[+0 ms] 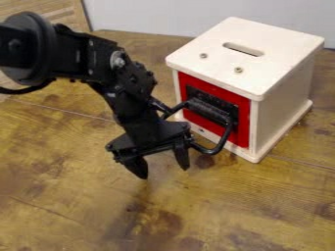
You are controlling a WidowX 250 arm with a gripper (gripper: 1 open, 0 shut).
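My black gripper [161, 161] hangs low over the wooden floor at the centre, pointing down, its two fingers apart with nothing between them. It is in front and to the left of a white wooden box [277, 108] with a slot and two screws on top. The box's red front panel [240, 142] carries a black fitting [216, 108], from which a black bent bar or tube [214, 149] reaches down and out beside my gripper; whether they touch I cannot tell.
Bare wooden floor [144, 221] is free across the front and left. A light wall [157, 12] runs along the back.
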